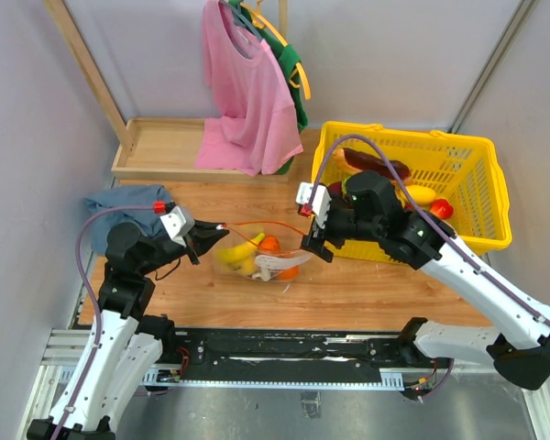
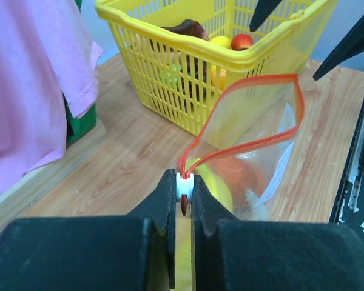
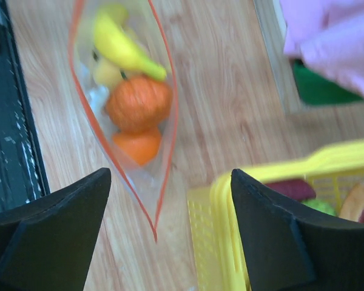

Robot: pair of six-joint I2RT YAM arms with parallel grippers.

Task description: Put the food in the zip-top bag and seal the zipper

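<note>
The clear zip top bag (image 1: 270,257) with orange rim stands upright and open on the table (image 1: 174,293), holding bananas (image 3: 118,42), orange and red-orange produce (image 3: 136,103) and something pale. My left gripper is shut on the white zipper slider (image 2: 184,185) at the bag's left end. My right gripper (image 1: 316,243) is open, above and beside the bag's right end; in the right wrist view its fingers flank the bag's pointed end and the basket edge.
The yellow basket (image 1: 477,183) with more produce stands at the back right. A wooden rack (image 1: 156,147) with hanging pink shirt (image 1: 243,101) is at the back. A blue cloth (image 1: 119,202) lies at the left.
</note>
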